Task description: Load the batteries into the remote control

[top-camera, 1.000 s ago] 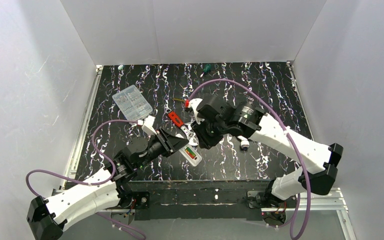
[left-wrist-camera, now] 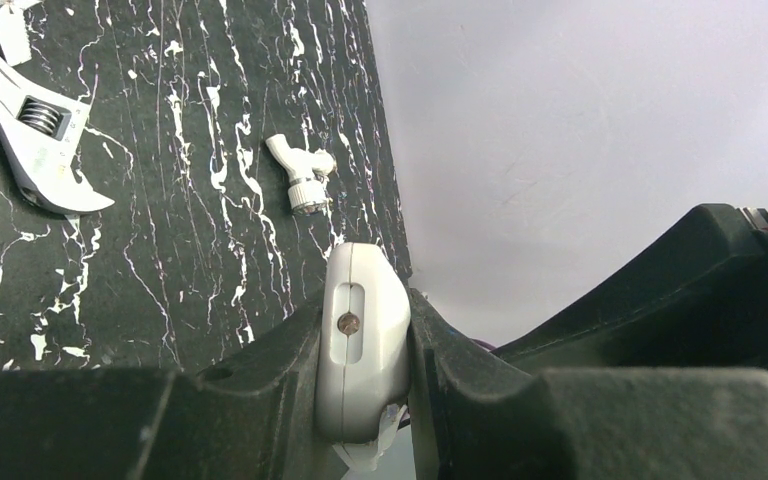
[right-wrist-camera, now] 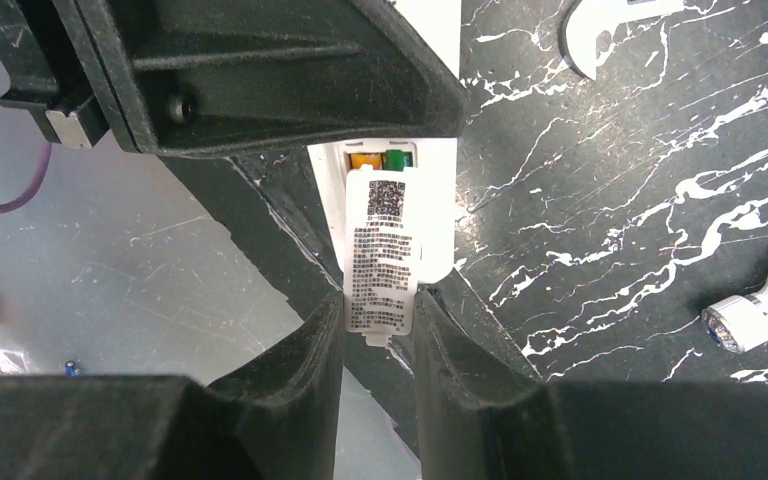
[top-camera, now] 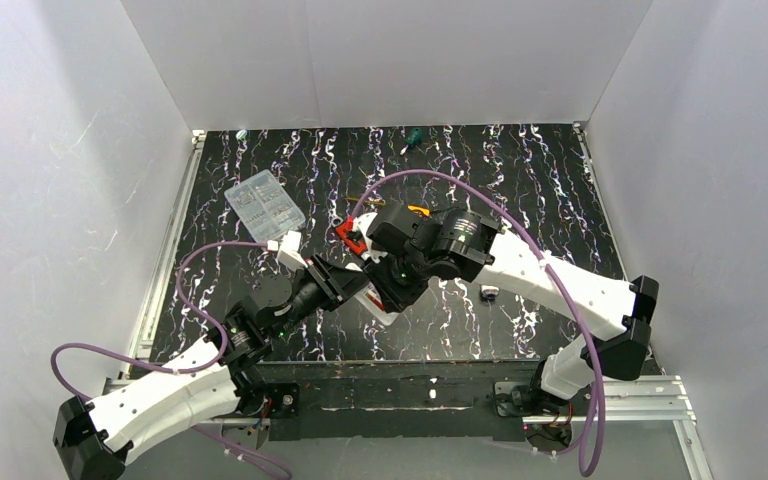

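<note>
The white remote control lies between the two arms, partly hidden in the top view. My left gripper is shut on one end of the remote. In the right wrist view, an orange battery and a green battery show in its open compartment. My right gripper is shut on the battery cover, a white plate with a printed label and a small tab. The cover hangs over the remote's lower part and hides some of the compartment; whether they touch, I cannot tell.
An adjustable wrench with a red handle lies close behind the remote. A white plumbing piece rests to the right. A clear parts box stands at the back left. The table's front right is partly hidden by my right arm, which reaches across it.
My right gripper has moved left with the cover, from beside the remote to over it, so the batteries are now mostly hidden from above. The left arm and the remote have shifted only slightly left.
</note>
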